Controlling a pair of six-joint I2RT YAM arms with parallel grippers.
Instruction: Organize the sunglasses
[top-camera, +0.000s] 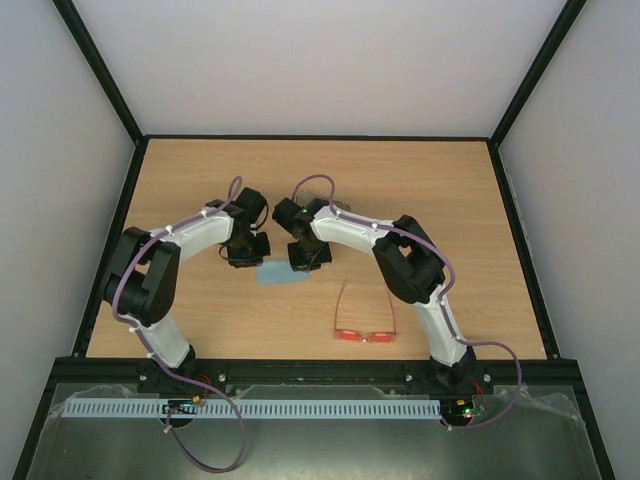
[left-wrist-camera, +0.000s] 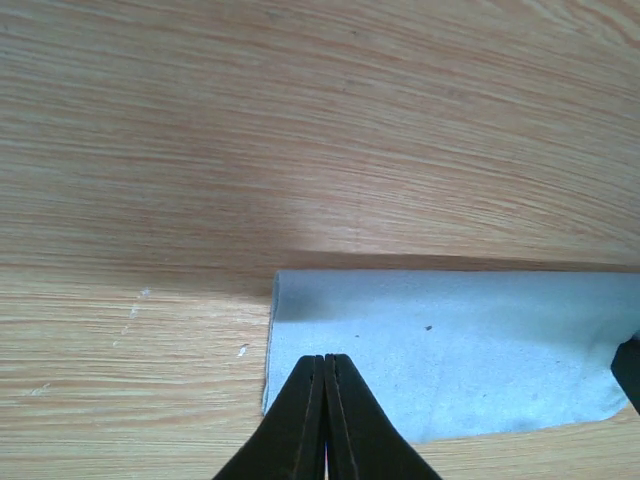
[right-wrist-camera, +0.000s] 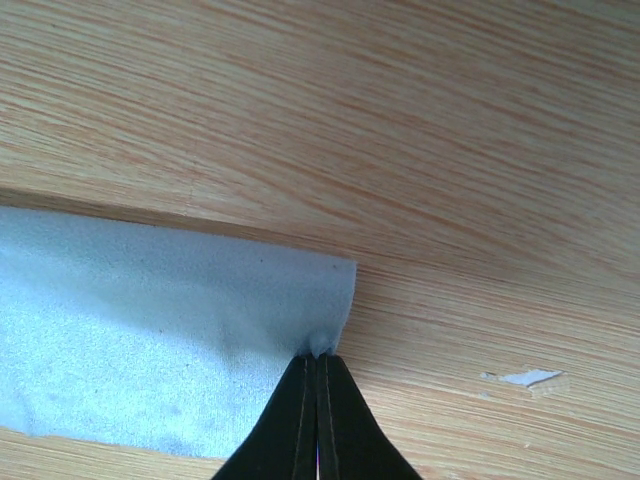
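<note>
A light blue cloth lies flat and folded between the two arms in the top view. My left gripper is shut with nothing between its fingers; its tips appear over the cloth's left part, inside the left edge. On the opposite side, my right gripper is shut on the cloth's right edge, where the fabric puckers at the tips. Red-framed glasses rest on the table at front right, temples spread and pointing to the back, with no gripper near them.
Partly hidden behind the right arm is a greyish object that I cannot identify. Bare wooden table stretches across the back and right. A white scuff marks the wood right of the cloth.
</note>
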